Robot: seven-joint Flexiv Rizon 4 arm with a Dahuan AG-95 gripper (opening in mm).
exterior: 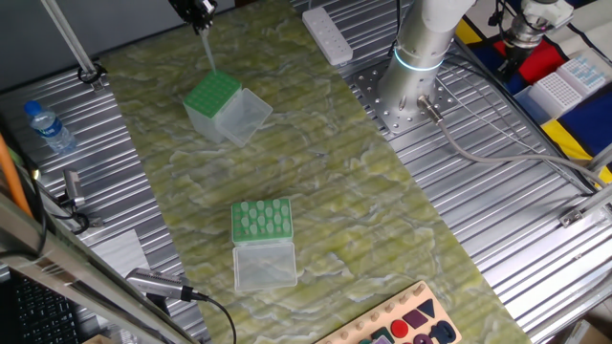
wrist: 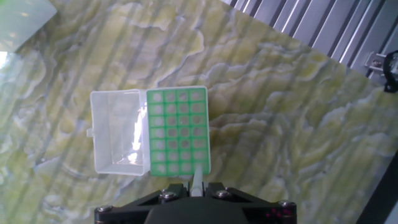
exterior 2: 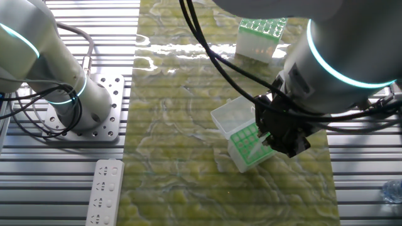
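Observation:
My gripper [exterior: 202,26] is shut on a translucent pipette tip [exterior: 208,51], which points downward at the far end of the mat. Its lower end is at or just above the back edge of a green-topped tip box [exterior: 212,93]; contact cannot be told. In the wrist view, the held tip [wrist: 197,181] overlaps the near right corner of that box's green grid [wrist: 178,130]. The grid's holes look empty. A clear lid [wrist: 119,132] hangs open on its left. From the other side, the tip [exterior 2: 256,149] slants over the green grid.
A second green box [exterior: 262,220] holds several tips, its clear lid [exterior: 266,266] open. A wooden shape board [exterior: 397,320] lies at the mat's near edge. A power strip [exterior: 327,36] and a water bottle [exterior: 50,127] are off to the sides. Mat between the boxes is clear.

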